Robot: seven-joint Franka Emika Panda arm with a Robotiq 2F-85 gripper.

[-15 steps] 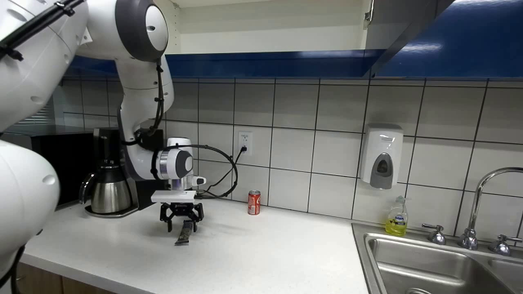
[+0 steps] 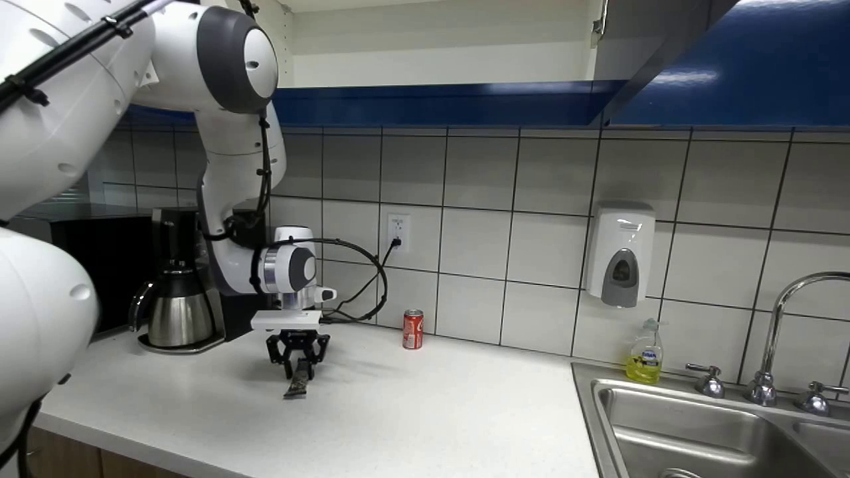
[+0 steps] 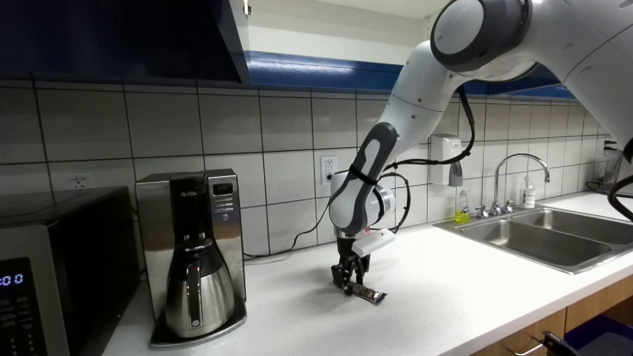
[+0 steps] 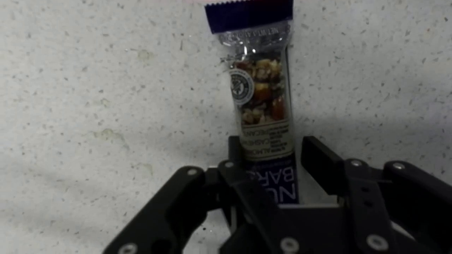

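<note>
A wrapped nut bar (image 4: 263,99) with dark blue ends and a clear middle lies on the white counter. Part of its lower end is hidden behind my gripper in the wrist view. The fingers are part open, one on each side of the bar; the left one is close against its edge, and a gap shows between the bar and the right one. Seen from exterior view 2, the gripper (image 3: 351,288) is down at counter height over one end of the bar (image 3: 368,293). In exterior view 1 the bar (image 2: 297,382) sticks out below the gripper (image 2: 299,373).
A red can (image 2: 412,329) stands by the tiled wall. The coffee maker (image 3: 196,255) and a microwave (image 3: 65,267) are on the left. To the right are the sink (image 2: 685,422) and a soap bottle (image 2: 645,354). Counter between can and sink is clear.
My gripper has moved slightly right and lower in exterior view 1, and its fingers have drawn closer together around the bar. The bar looks to be in about the same place.
</note>
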